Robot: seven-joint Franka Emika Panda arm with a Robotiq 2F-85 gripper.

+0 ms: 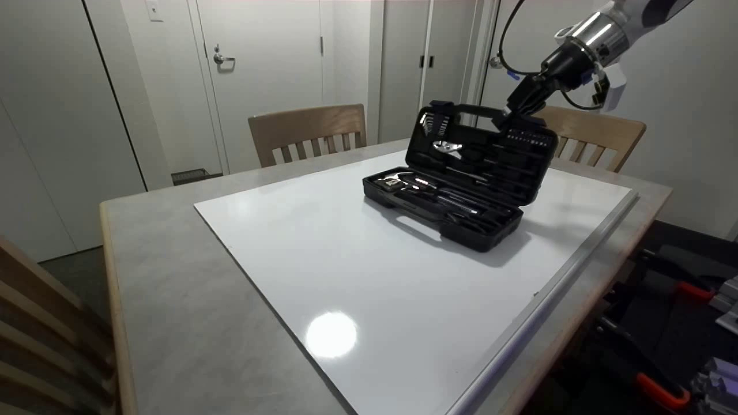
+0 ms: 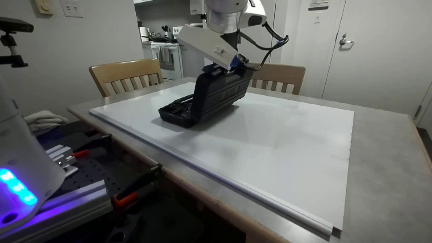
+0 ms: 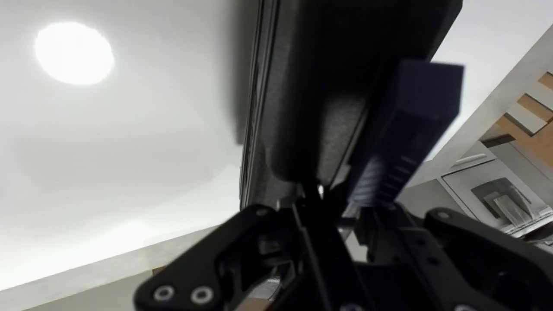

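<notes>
A black tool case lies opened on the white board, with tools in its base and in its raised lid. The lid leans back from the base. At the lid's upper edge, beside the handle opening, my gripper is shut on the lid. The lid's outer face shows in exterior view 2, where the arm's mount hides most of the gripper. In the wrist view, the dark lid fills the middle above the gripper; the exact contact is too dark to make out.
The white board is bare in front of the case and to its left in exterior view 1. A raised rail runs along one board edge. Wooden chairs stand around the table.
</notes>
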